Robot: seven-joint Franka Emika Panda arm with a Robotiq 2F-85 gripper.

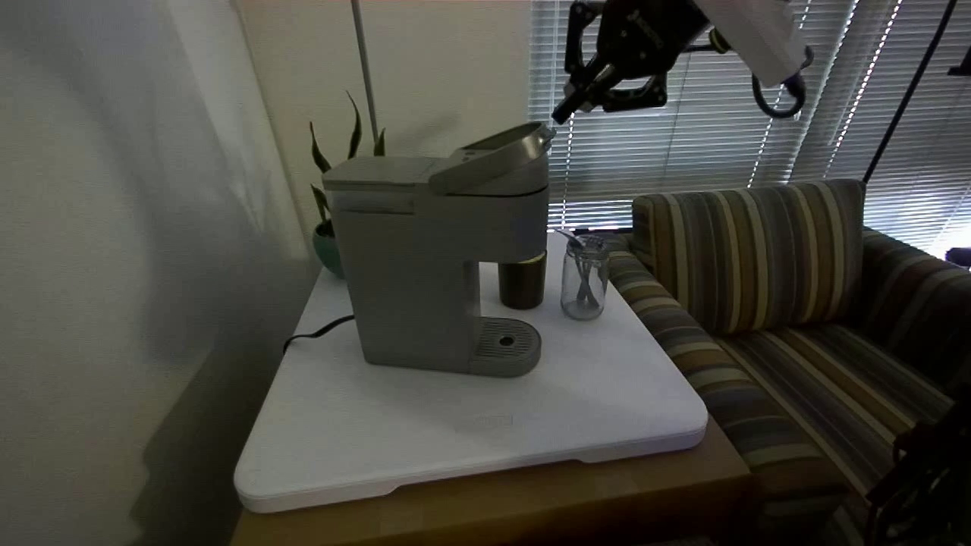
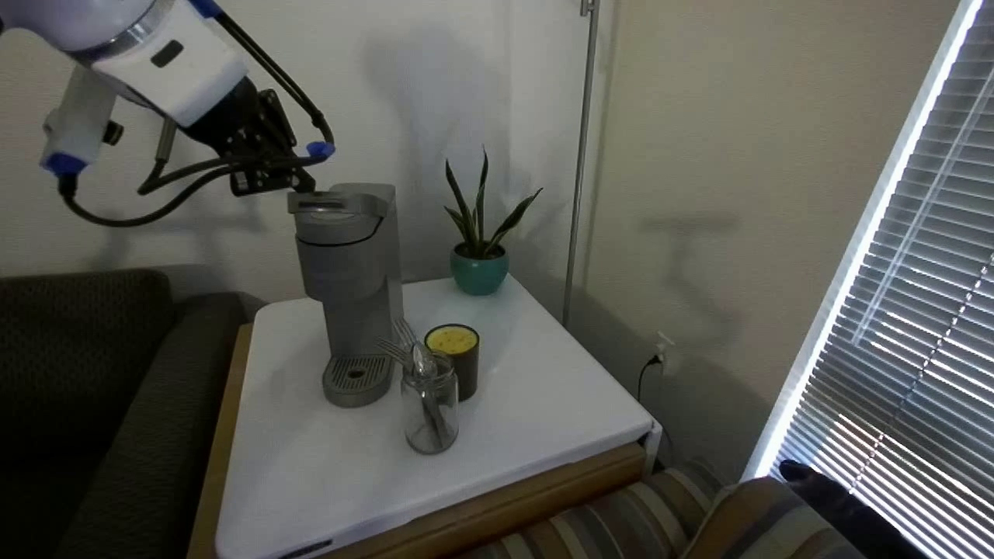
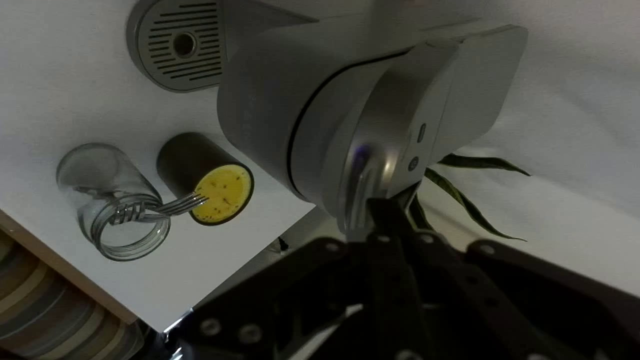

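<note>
A grey coffee maker (image 1: 410,264) stands upright on the white tabletop, its lid and silver handle (image 1: 537,136) at the top front. My gripper (image 1: 561,115) hangs just above that handle, angled downward. In exterior view 2 the gripper (image 2: 304,185) appears at the top of the coffee maker (image 2: 345,261). The wrist view has the shut fingers (image 3: 387,210) overlapping the lid's silver front (image 3: 375,156); whether they touch it, I cannot tell. Nothing shows between them. The drip tray (image 3: 180,45) is bare.
Beside the machine stand a dark cup (image 2: 463,373) with a yellow top and a glass jar (image 2: 431,424) of forks and other cutlery. A potted plant (image 2: 480,270) sits behind. The front of the tabletop (image 1: 473,437) is clear; a striped armchair (image 1: 755,264) adjoins it.
</note>
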